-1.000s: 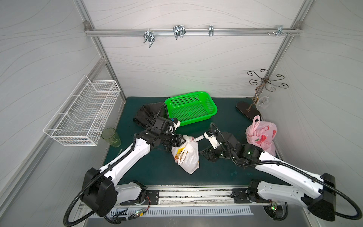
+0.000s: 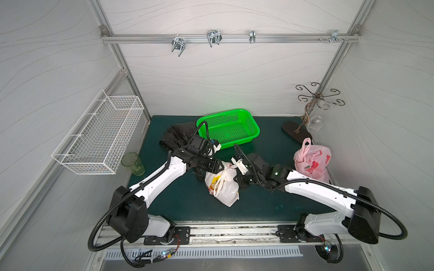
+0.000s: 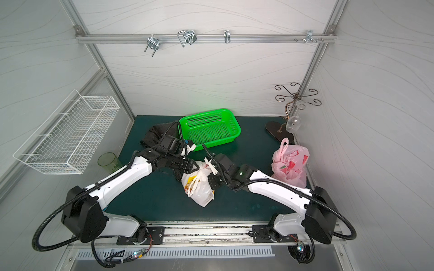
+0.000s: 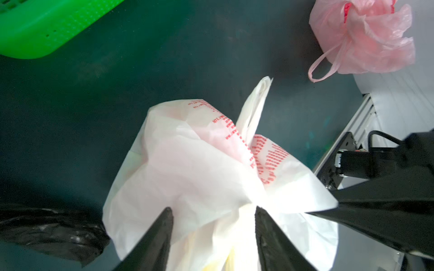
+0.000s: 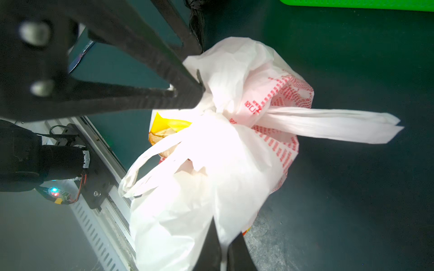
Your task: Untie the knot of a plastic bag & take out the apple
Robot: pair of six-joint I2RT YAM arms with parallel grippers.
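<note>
A white knotted plastic bag (image 2: 225, 193) with red print sits mid-table, yellow showing inside in the right wrist view (image 5: 169, 124); no apple is identifiable. My left gripper is open over the bag, white plastic visible between and beyond its fingers. My right gripper is shut at the bag's other side, against the plastic; whether any is pinched in the thin line between its fingertips is unclear. A loose white strap (image 5: 343, 124) sticks out from the knot.
A green basket (image 2: 228, 128) is behind the bag, a black bag (image 2: 174, 135) back left, a glass (image 2: 132, 163) and wire basket (image 2: 97, 135) at left. A pink bag (image 2: 312, 160) and metal stand (image 2: 296, 131) stand at right.
Over the last second my right gripper has moved left to the white bag. My left arm has shifted slightly upward and rightward in the top view.
</note>
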